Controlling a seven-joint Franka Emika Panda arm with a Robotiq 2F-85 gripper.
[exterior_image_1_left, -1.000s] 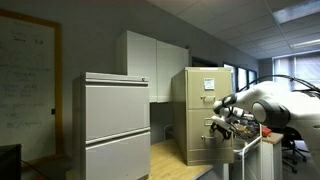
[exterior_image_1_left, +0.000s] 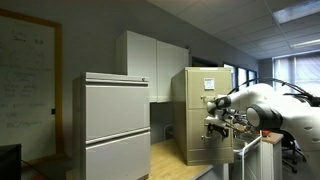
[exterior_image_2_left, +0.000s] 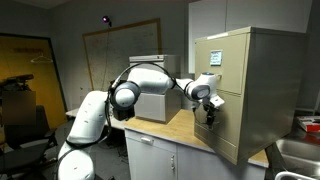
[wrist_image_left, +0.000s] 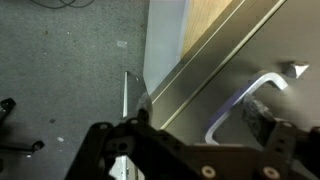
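Observation:
A tall beige filing cabinet (exterior_image_1_left: 180, 115) with stacked drawers stands on the wooden surface. It also shows at the right of exterior view 2, as a beige cabinet (exterior_image_2_left: 262, 85). Against its drawer fronts, my gripper (exterior_image_1_left: 212, 129) is held at a lower drawer. The wrist view shows a pale curved drawer handle (wrist_image_left: 238, 104) on the drawer front, close to the right finger. My gripper stands open there, its fingers spread apart. Whether the handle touches a finger cannot be told.
A light grey filing cabinet (exterior_image_1_left: 117, 125) stands to the left. Wall cupboards (exterior_image_1_left: 153, 68) hang behind. Bare wooden counter (exterior_image_1_left: 172, 163) lies between the cabinets. A sink (exterior_image_2_left: 300, 158) sits to the right in exterior view 2.
The gripper and wrist have shifted slightly at the beige cabinet's front. Its drawers look unmoved, and the grey cabinet has not changed.

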